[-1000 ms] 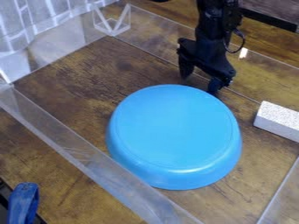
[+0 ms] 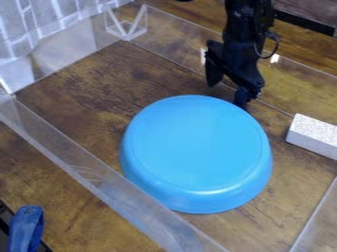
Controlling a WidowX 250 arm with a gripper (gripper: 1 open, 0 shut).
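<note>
My black arm comes down from the top of the view to the gripper (image 2: 227,79), which sits low at the back of the wooden tray floor, behind a large blue upturned round dish (image 2: 195,150). The gripper is dark and small in the view, so whether it is open or shut, or holds anything, I cannot tell.
A white block (image 2: 312,135) lies at the right. A blue object (image 2: 27,228) is at the lower left corner outside the clear wall (image 2: 93,167). The floor left of the dish is bare. A whitish cloth or rack stands at the top left.
</note>
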